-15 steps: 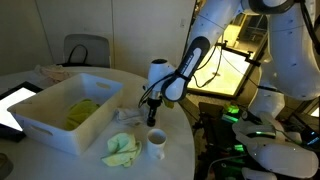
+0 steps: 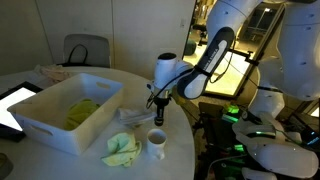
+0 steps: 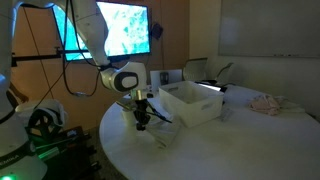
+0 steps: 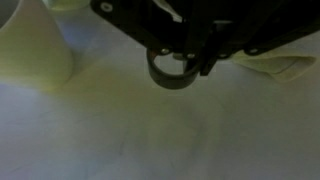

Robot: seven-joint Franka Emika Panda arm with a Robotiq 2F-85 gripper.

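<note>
My gripper (image 2: 158, 104) is over the white table, shut on a small dark ring-shaped object (image 4: 173, 75). In the wrist view the ring sits at the fingertips, its round opening showing the pale table. The same dark object (image 2: 159, 118) appears below the fingers in the first exterior view. It looks low over the table, though I cannot tell whether it touches. A white mug (image 2: 156, 143) stands nearer the table's front edge, and its pale side fills the upper left of the wrist view. In the second exterior view my gripper (image 3: 140, 117) is partly lost against the arm.
A large white box (image 2: 45, 117) with a yellow-green cloth (image 2: 82, 108) inside stands to the left. On the table lie a whitish cloth (image 2: 129, 116) and a pale green cloth (image 2: 123, 150). A grey chair (image 2: 86, 48) is behind. Bare table extends right of the mug.
In the first exterior view, the gripper and dark object are slightly further right than about a second ago. Mug, cloths and box look unmoved.
</note>
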